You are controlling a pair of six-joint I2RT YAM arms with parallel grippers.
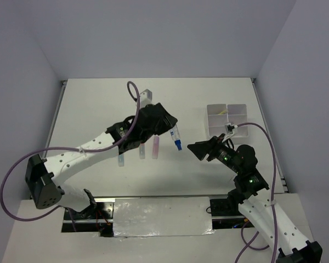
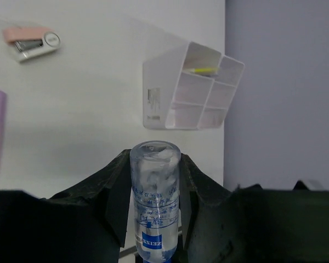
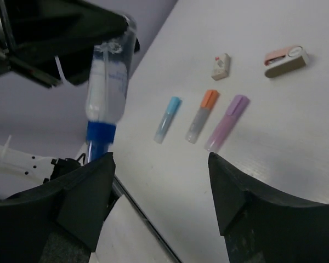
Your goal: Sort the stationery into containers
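Observation:
A clear spray bottle with a blue neck point(image 1: 176, 138) hangs well above the table, with my left gripper point(image 1: 171, 125) shut on it. In the left wrist view the bottle point(image 2: 155, 200) stands between both fingers, its label showing. My right gripper point(image 1: 194, 152) is part open and empty, to the right of the bottle's blue end. Blue point(image 3: 168, 119), orange point(image 3: 202, 116) and purple point(image 3: 227, 123) markers lie on the table in the right wrist view. An eraser point(image 3: 221, 66) and a pink-and-white stapler point(image 3: 287, 60) lie beyond them.
The white divided container point(image 1: 226, 118) stands at the table's right side; one compartment holds something yellow point(image 2: 203, 70). Close behind my right arm is its front edge. The table's front middle is clear.

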